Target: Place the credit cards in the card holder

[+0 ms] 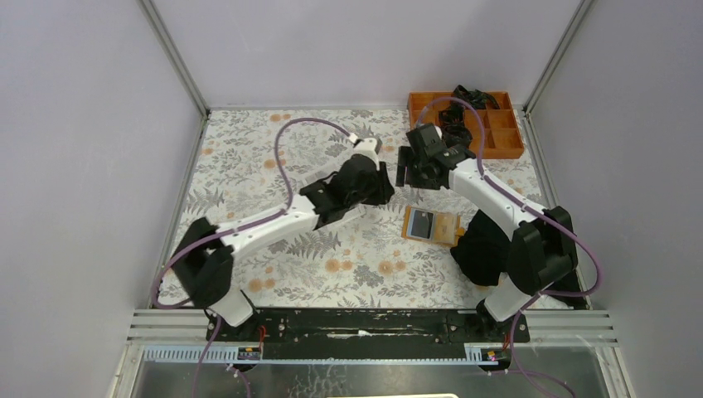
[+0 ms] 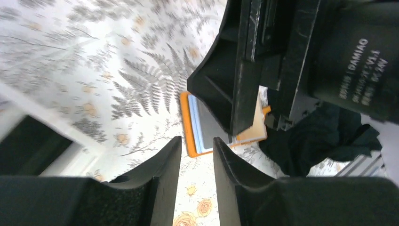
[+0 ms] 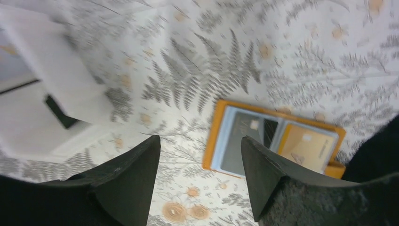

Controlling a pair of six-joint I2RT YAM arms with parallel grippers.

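An orange card holder [image 1: 450, 228] lies open on the patterned table, a dark card [image 1: 420, 225] in its left side and a tan side on the right. My left gripper [image 1: 383, 191] and right gripper [image 1: 403, 168] hang above and behind it, facing each other. In the left wrist view the left fingers [image 2: 161, 179] are apart with nothing visible between them; the right gripper's body fills the upper right. In the right wrist view the right fingers [image 3: 131, 183] are apart and empty over the table.
A white tray-like object [image 3: 61, 75] lies left, partly under my left arm. An orange compartment box [image 1: 501, 120] with black items is at the back right. A black cloth [image 1: 481, 249] lies right of the holder.
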